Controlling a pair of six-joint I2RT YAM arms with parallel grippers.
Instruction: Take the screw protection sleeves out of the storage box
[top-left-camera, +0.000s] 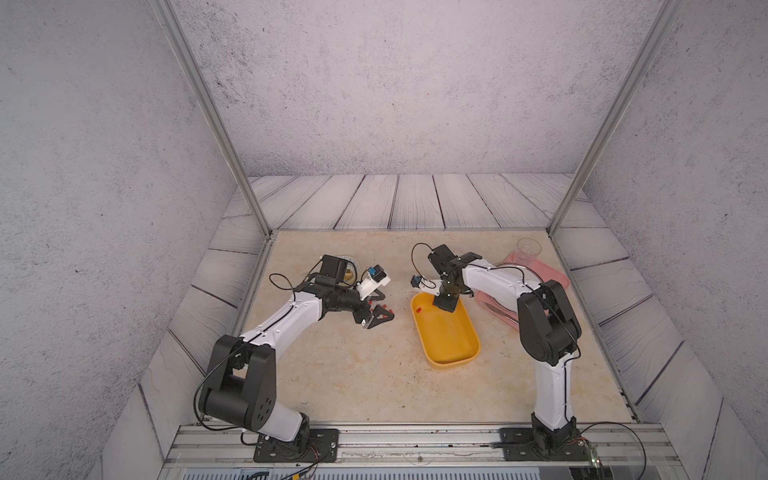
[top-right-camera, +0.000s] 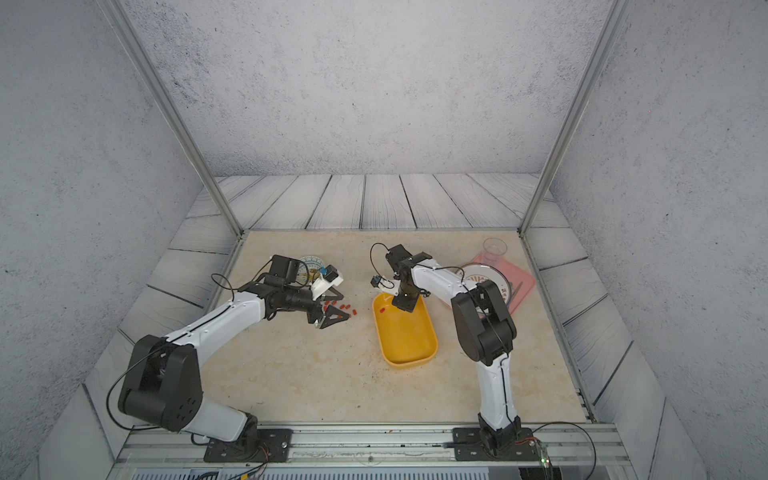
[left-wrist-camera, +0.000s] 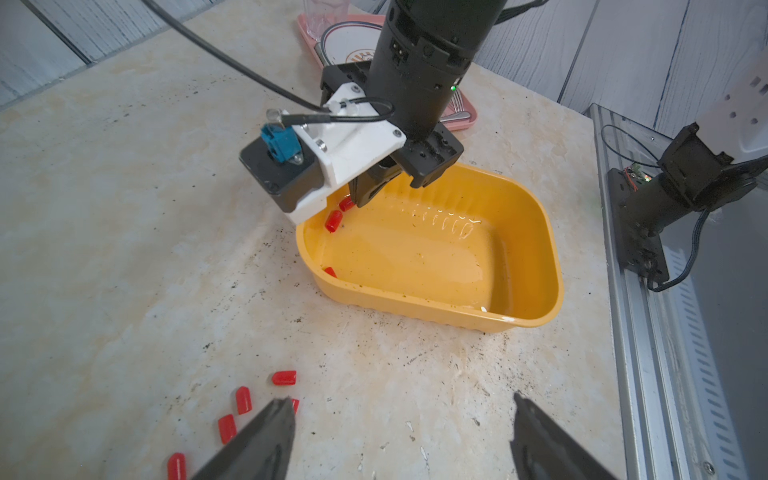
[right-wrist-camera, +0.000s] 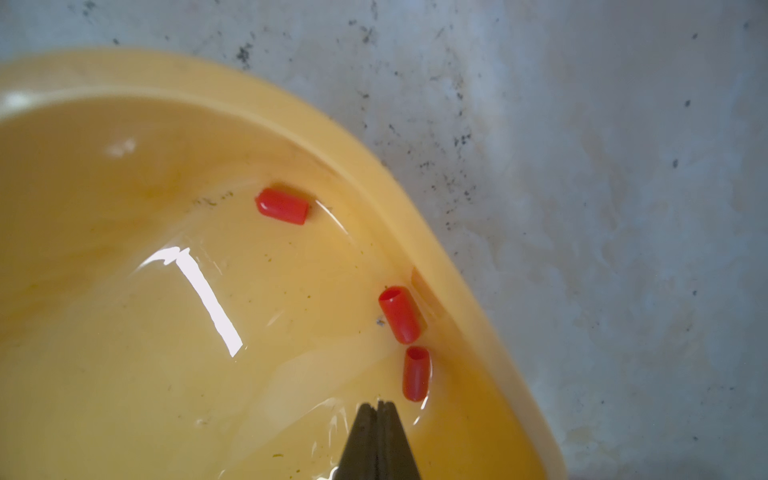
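Observation:
The yellow storage box (top-left-camera: 445, 340) has three red sleeves inside its far end, seen in the right wrist view: one (right-wrist-camera: 281, 206) alone, two (right-wrist-camera: 399, 315) near each other by the wall. My right gripper is over the box, its fingertips close together beside the lower sleeve (right-wrist-camera: 416, 373); nothing shows between them. Several red sleeves (left-wrist-camera: 283, 377) lie on the table left of the box, under my left gripper, which stands open and empty.
A pink tray (top-right-camera: 524, 280) with a plate (top-right-camera: 496, 280) and a clear cup (top-right-camera: 493, 248) is at the back right. A small plate (top-right-camera: 312, 264) sits behind the left arm. The front of the table (top-left-camera: 368, 384) is clear.

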